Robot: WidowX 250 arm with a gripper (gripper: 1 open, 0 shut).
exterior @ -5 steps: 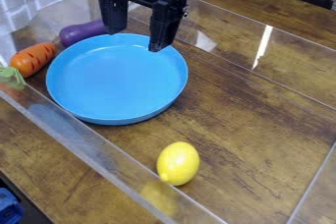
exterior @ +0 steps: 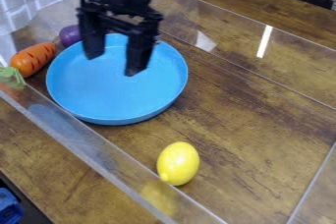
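My black gripper (exterior: pixel 116 35) hangs open over the back part of a round blue plate (exterior: pixel 116 92), its two fingers apart and somewhat blurred, with nothing visible between them. An orange toy carrot (exterior: pixel 34 58) with a green top lies left of the plate. Behind the plate a purple vegetable (exterior: pixel 71 34) is partly hidden by the gripper. A yellow lemon-like object (exterior: pixel 178 163) sits on the wood in front of the plate, slightly to the right.
The wooden surface (exterior: pixel 256 110) is clear on the right. A transparent edge runs diagonally along the lower left, with a dark blue object (exterior: pixel 7 206) in the bottom corner.
My gripper has moved down and slightly left over the plate. The objects on the surface look unmoved.
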